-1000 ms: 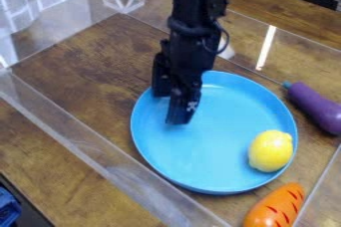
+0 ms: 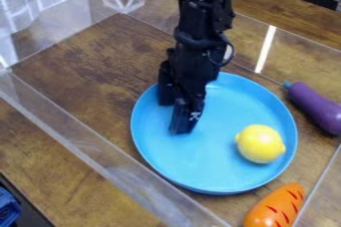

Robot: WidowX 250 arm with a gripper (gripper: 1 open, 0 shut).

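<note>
My black gripper is low over the left part of a blue plate, its fingers open; what lies between them, if anything, is hard to make out. A yellow lemon-like object sits on the right side of the plate, apart from the gripper.
A purple eggplant lies right of the plate, and an orange carrot lies at the lower right. A clear wall runs along the left. Bare wooden floor is at the upper left.
The yellow object has shifted slightly on the plate, toward the back and left. The gripper is lower and more upright than a second ago.
</note>
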